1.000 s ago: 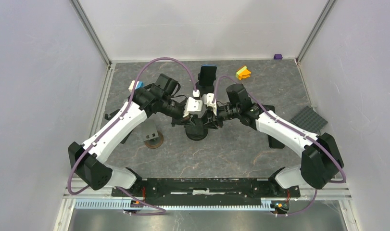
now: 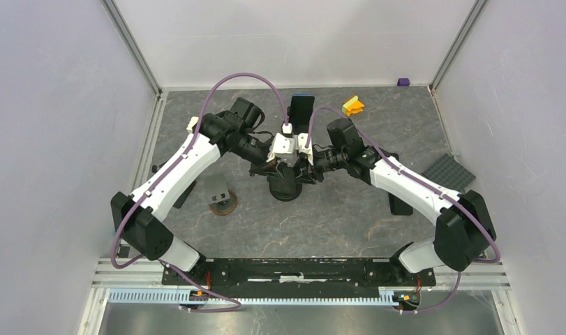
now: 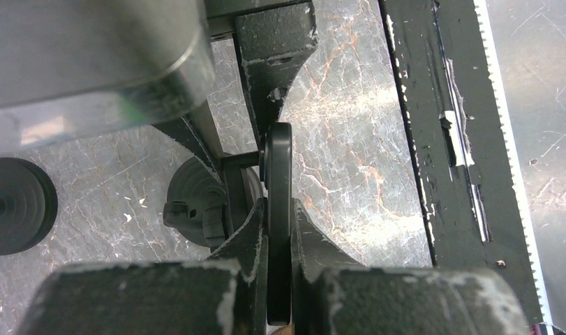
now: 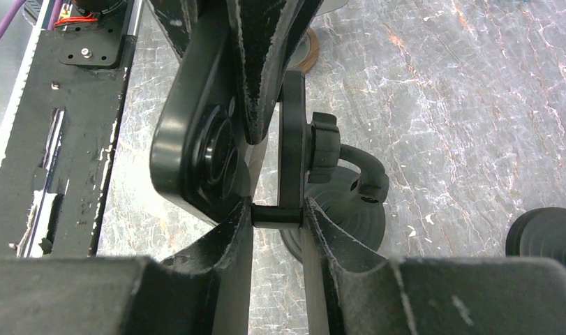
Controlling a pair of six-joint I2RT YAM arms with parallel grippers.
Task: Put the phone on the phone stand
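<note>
A black phone stand (image 2: 285, 190) stands at the table's centre, under both grippers. My left gripper is shut on a black phone (image 3: 279, 160), seen edge-on in the left wrist view, upright against the stand's upper part. In the right wrist view the phone (image 4: 192, 146) appears at left with its camera bump showing, and my right gripper has its fingertips either side of the black bar at the end of the stand's upright piece (image 4: 292, 153). The stand's round base (image 4: 336, 216) lies below. The top view hides the contact points.
A second stand with a phone (image 2: 301, 112) is behind. A grey stand (image 2: 217, 192) is at left, an orange object (image 2: 353, 105) at back right, a dark pad (image 2: 449, 172) and black slab (image 2: 400, 204) at right. The front middle is clear.
The left arm has moved slightly toward the back over the last second, its elbow shifting inward. The right arm is almost unchanged.
</note>
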